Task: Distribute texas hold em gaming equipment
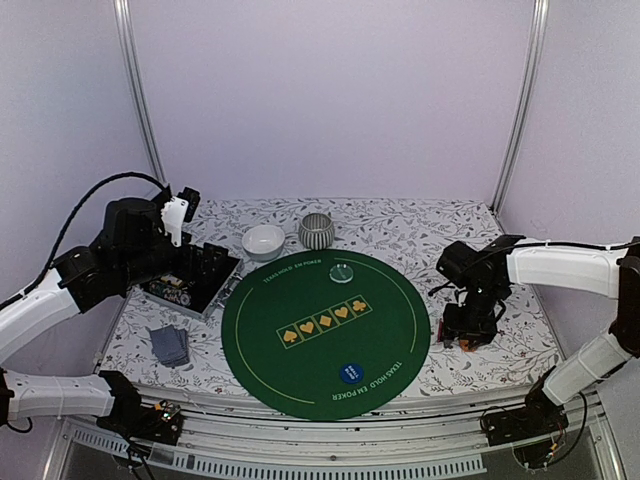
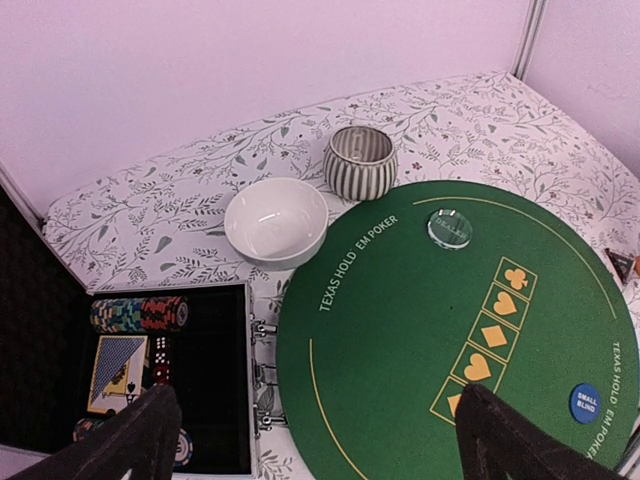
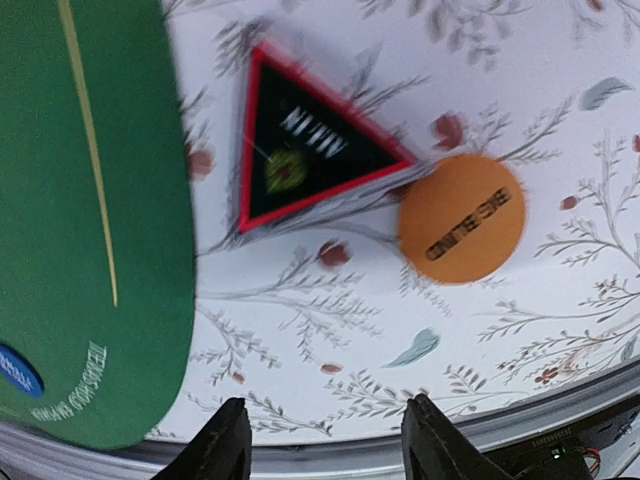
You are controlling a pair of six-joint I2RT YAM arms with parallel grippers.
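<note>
The green Texas Hold'em mat (image 1: pixel 260 330) covers the middle of the table. On it lie a clear dealer disc (image 2: pixel 449 229) near the back and a blue small blind chip (image 1: pixel 351 373) at the front. Right of the mat, the orange big blind chip (image 3: pixel 462 218) lies against a corner of the black, red-edged all-in triangle (image 3: pixel 310 145). My right gripper is low over that side, fingers apart and empty. Above the black case (image 2: pixel 220 380), which holds chips (image 2: pixel 138 314), cards (image 2: pixel 117 373) and dice (image 2: pixel 161 360), my left gripper (image 1: pixel 205 262) stands open and empty.
A white bowl (image 1: pixel 263 242) and a striped cup (image 1: pixel 316 231) stand behind the mat. A loose stack of grey-blue cards lies at the left front. The back right of the table is clear.
</note>
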